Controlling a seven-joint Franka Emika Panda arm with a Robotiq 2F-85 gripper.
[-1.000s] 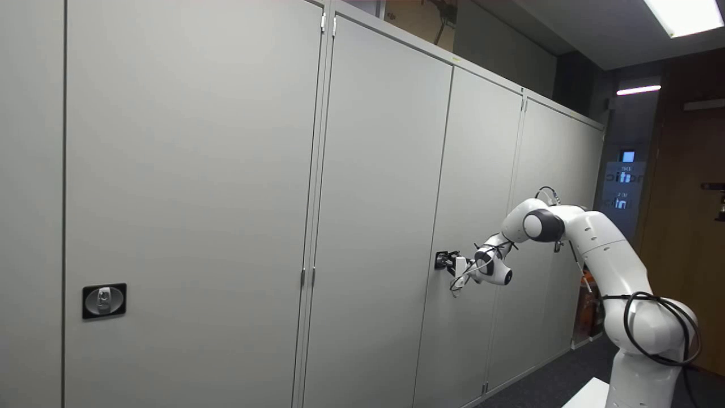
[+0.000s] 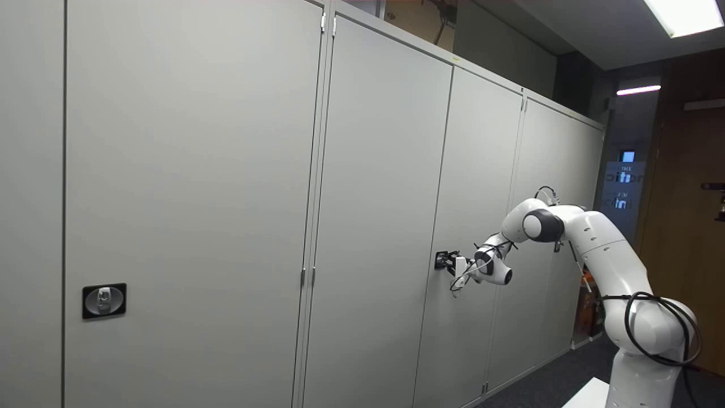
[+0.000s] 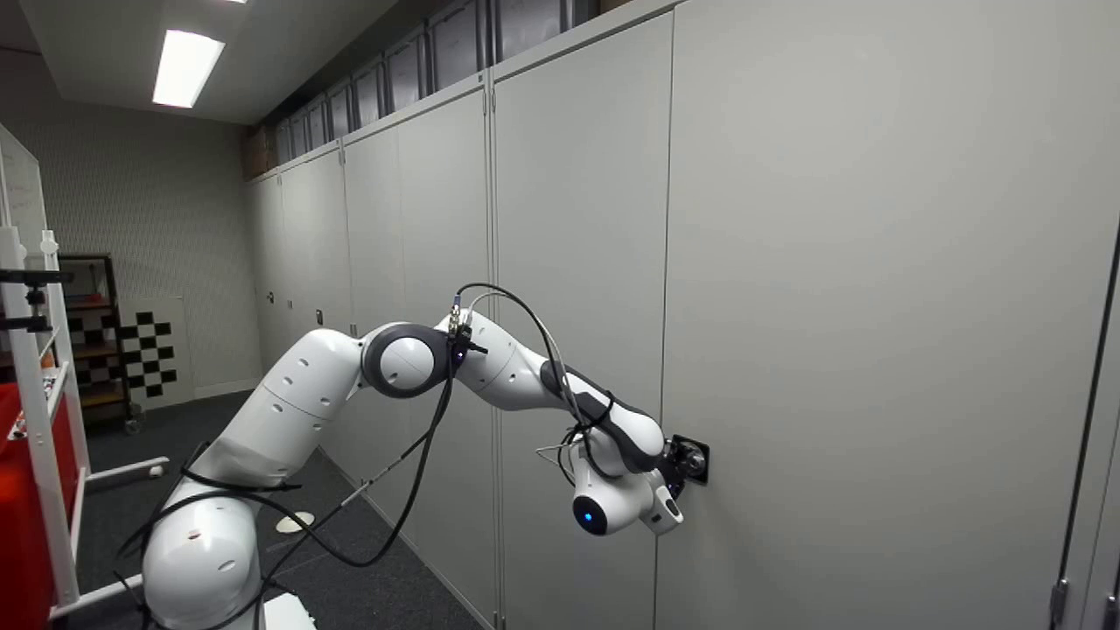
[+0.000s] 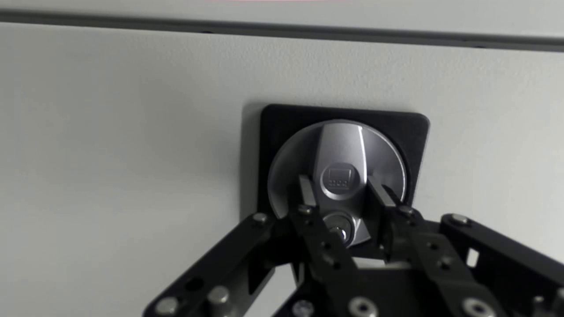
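In the wrist view a silver knob handle (image 4: pixel 342 145) with a keyhole sits in a round dish on a black square plate (image 4: pixel 280 119). My gripper is shut on the handle, one finger (image 4: pixel 307 191) on its left side and the other on its right. The plate is fixed to a grey cabinet door (image 4: pixel 132 132), close to the seam along its edge. Seen from outside, the gripper (image 2: pixel 450 261) reaches this lock on the door (image 2: pixel 476 170), which stands flush with its neighbours. The handle is mostly hidden there.
Another handle (image 2: pixel 104 301) is on a cabinet door far to the left. White frame uprights (image 3: pixel 42 420) and a red object (image 3: pixel 23 504) stand behind the arm. Cables (image 3: pixel 420 451) hang in loops from the arm. Open floor (image 3: pixel 357 556) lies alongside the cabinets.
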